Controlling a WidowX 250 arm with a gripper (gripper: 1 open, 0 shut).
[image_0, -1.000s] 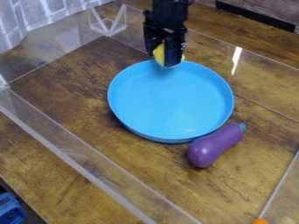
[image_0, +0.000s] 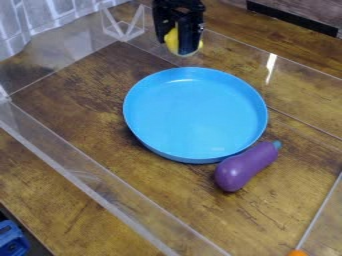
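Note:
My black gripper (image_0: 181, 36) is at the top centre, shut on a yellow object (image_0: 174, 40) and held above the back of the wooden table. In front of it lies a round blue plate (image_0: 195, 112) with nothing on it. A purple eggplant (image_0: 243, 167) lies just right of the plate's front edge.
Clear plastic walls edge the table (image_0: 80, 150). A small orange item (image_0: 298, 252) shows at the bottom right and a blue object (image_0: 8, 238) at the lower left. The left and lower middle of the table are bare.
My gripper, with the yellow object in it, has moved up and back, away from the blue plate's rear edge. The plate and eggplant have not moved.

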